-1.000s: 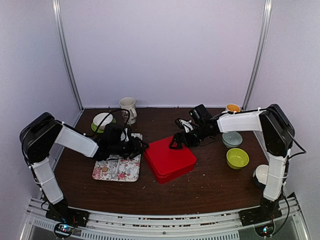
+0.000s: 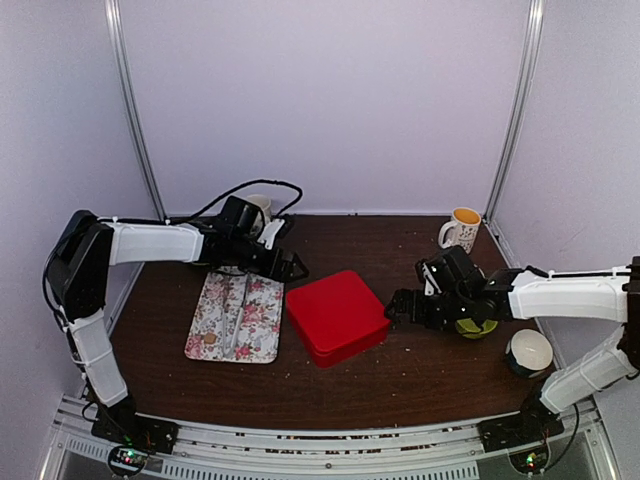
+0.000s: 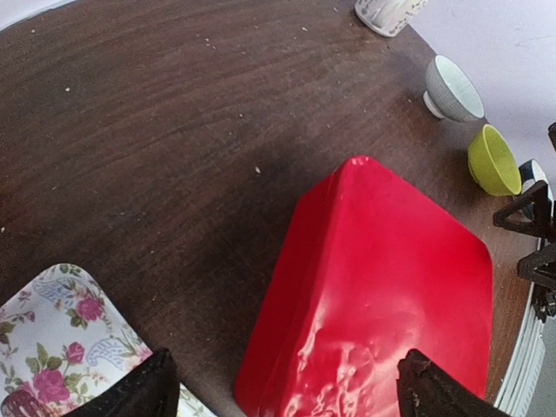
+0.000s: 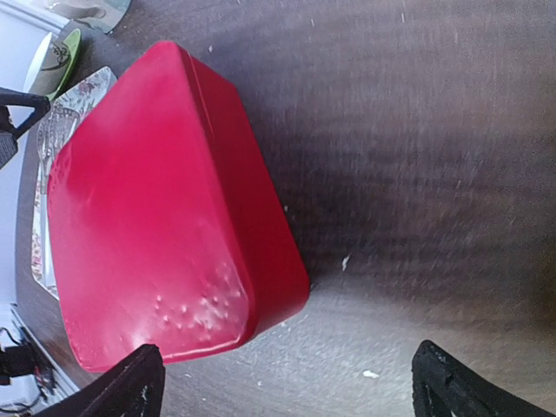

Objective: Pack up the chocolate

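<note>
A closed red box (image 2: 335, 310) lies in the middle of the table, filling much of both wrist views; no chocolate is visible. My left gripper (image 2: 290, 267) is open above the table, behind the box's left side and near the floral tray (image 2: 215, 335). My right gripper (image 2: 400, 307) is open at the box's right side, nothing between its fingers. In the right wrist view the box (image 4: 148, 208) sits to the upper left of the spread fingertips.
An orange-lined mug (image 2: 459, 231) stands at the back right, a yellow-green bowl (image 3: 495, 165) and a dark-white bowl (image 2: 528, 355) on the right. Another mug stands behind my left arm. The front strip of table is clear.
My left gripper has risen and moved toward the back. My right gripper has moved right and toward the front, off the top of the box to its right side.
</note>
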